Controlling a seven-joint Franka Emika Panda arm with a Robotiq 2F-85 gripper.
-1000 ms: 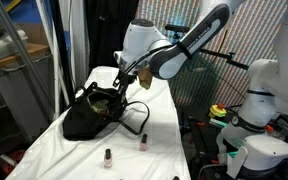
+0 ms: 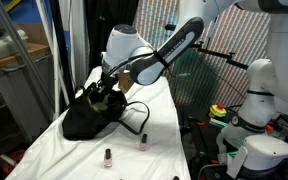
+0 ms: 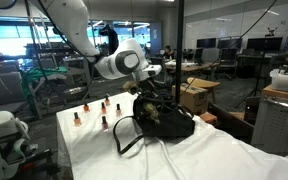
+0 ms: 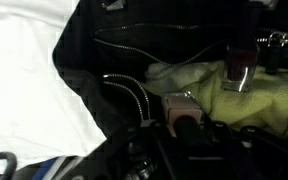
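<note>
A black bag [image 2: 81, 119] lies open on the white table, and a yellow-green cloth [image 4: 219, 95] shows inside it in the wrist view. My gripper is over the bag's opening, its dark fingers shut on a small bottle [image 4: 182, 104] seen nearly end-on, with a pale, shiny edge and a pale pinkish face. The bottle is above the cloth; whether it touches the cloth is unclear. Another small bottle, dark red [image 4: 241, 66], is by the cloth, beside a zip. In exterior view 1, the fingertips are hard to make out against the bag.
Small bottles stand on the table, including one near the front [image 2: 108, 158] and one further right [image 2: 143, 143]. Several more stand on the far side in exterior view 2. A black strap [image 3: 130, 145] loops from the bag onto the table. White table surface [image 3: 214, 160] is clear beside the bag.
The arm has swung left in exterior view 1, bringing its white wrist housing further over the bag. The bag and the standing bottles look unmoved.
</note>
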